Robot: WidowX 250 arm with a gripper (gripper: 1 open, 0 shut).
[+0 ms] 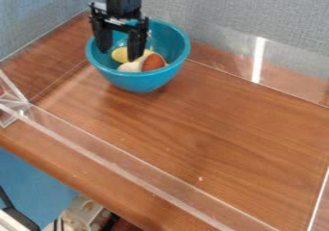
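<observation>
My black gripper (118, 35) hangs over the back left of a light blue bowl (171, 73), its two fingers apart and pointing down into it. Inside the bowl lie a yellow oblong item (121, 54), a whitish item (130, 66) and an orange-brown round item (153, 62). Whether anything is between the fingertips is unclear, but the items appear to rest in the bowl.
The wooden tabletop (206, 148) is bare to the right and front. Clear plastic edging runs along the front left and back, with grey padded walls behind.
</observation>
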